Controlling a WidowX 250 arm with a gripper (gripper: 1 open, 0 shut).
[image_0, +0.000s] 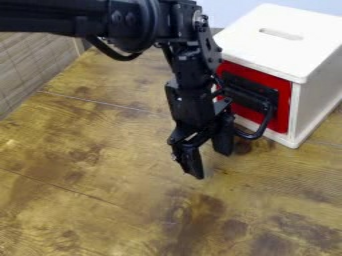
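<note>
My black gripper (207, 154) hangs low over the wooden floor in the camera view, just left of and in front of a white box (301, 50) with a red front panel (278, 122) and a black handle or insert. Its two fingers stand apart, pointing down, and nothing clear shows between them. Part of the red front is hidden behind the arm.
The wooden surface (94, 200) is clear to the left and in front. A grey wood-grain surface (27, 70) runs along the upper left.
</note>
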